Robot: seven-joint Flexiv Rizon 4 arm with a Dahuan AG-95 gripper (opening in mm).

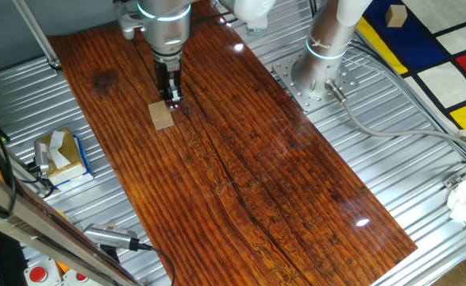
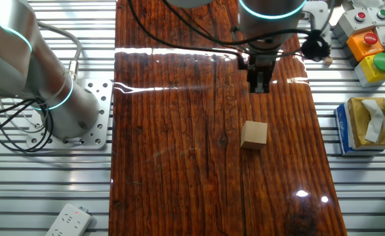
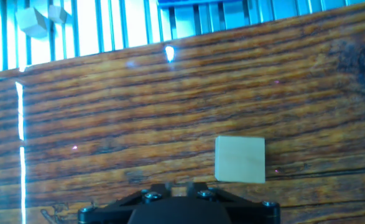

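Note:
A pale wooden block point(image 1: 160, 116) rests on the dark wooden board point(image 1: 240, 183). In exterior view 2 the block point(image 2: 254, 135) shows its top and one side. My gripper point(image 1: 172, 103) hangs pointing down over the board, close beside the block in exterior view 1. Seen from the other side, the gripper point(image 2: 259, 86) is apart from the block, beyond it. The wrist view has the block point(image 3: 240, 159) ahead and right of the gripper. Its fingertips look close together with no object visible between them; whether they are fully shut is unclear.
A tissue box point(image 1: 61, 159) stands off the board on the ribbed metal table, with a silver device point(image 1: 111, 236) nearby. Another wooden block point(image 1: 396, 16) lies on the coloured cloth. Around the task block, the board is bare.

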